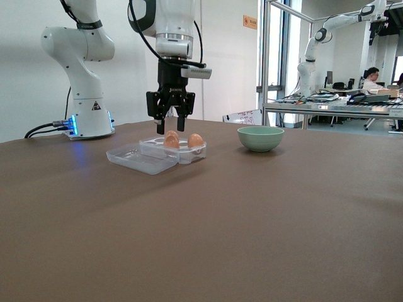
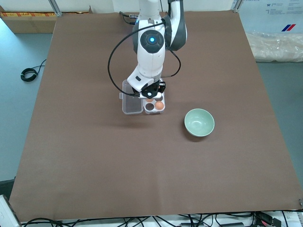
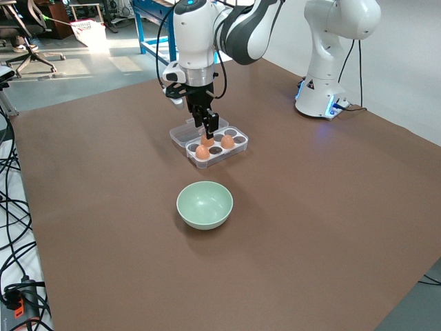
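Note:
A clear plastic egg carton [image 3: 236,143] with its lid [image 1: 140,162] open sits mid-table, holding several brown eggs [image 1: 195,140] among empty cups. My black gripper [image 1: 170,126] hangs just over the carton, fingertips apart and low near the eggs, with nothing visible held; in the camera right view its fingers partly cover the rear cups. A mint-green bowl [image 2: 199,122] stands empty to the carton's side, apart from it.
The brown table [image 2: 94,161] is otherwise clear around carton and bowl. My own white arm [image 3: 320,76] stands at the table's edge, with cables beside it. Cables also run along another edge.

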